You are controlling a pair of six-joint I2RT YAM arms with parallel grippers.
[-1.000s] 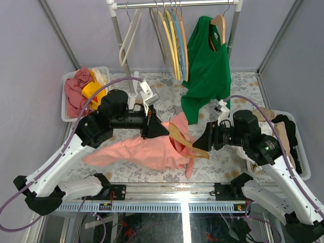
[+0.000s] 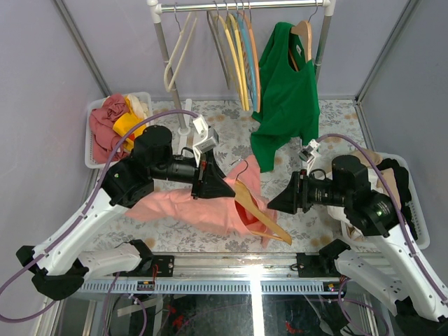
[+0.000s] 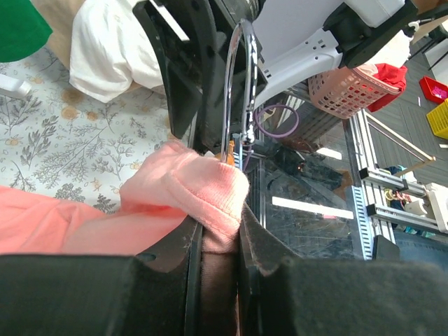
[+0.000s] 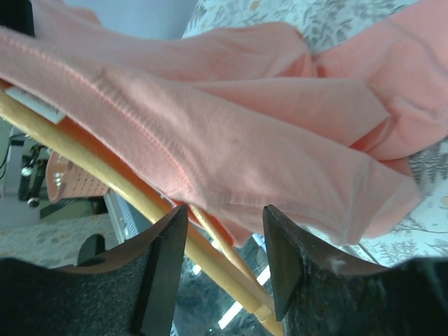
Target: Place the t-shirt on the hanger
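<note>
A pink t-shirt [image 2: 185, 213] hangs from my left gripper [image 2: 227, 190], its far part trailing onto the patterned table. In the left wrist view, pink cloth [image 3: 210, 189] passes between the left fingers, and the metal hook [image 3: 229, 91] rises just above it. The wooden hanger [image 2: 260, 211] slants down to the right, one shoulder in the shirt's neck opening and the other bare. My right gripper stands open near the shirt's collar edge [image 4: 154, 133]. In the right wrist view the hanger's bar [image 4: 224, 276] crosses behind its fingers, ungripped.
At the back, a rail [image 2: 273, 5] carries several empty hangers and a green top [image 2: 283, 98]. Clothes baskets stand at the left [image 2: 89, 140] and right [image 2: 418, 220]. The table's front edge [image 2: 210, 260] lies just below the shirt.
The hanger's bare end has swung down, away from the right gripper, so the hanger slopes more steeply. The shirt has shifted a little to the right with it. Both arms have moved only slightly.
</note>
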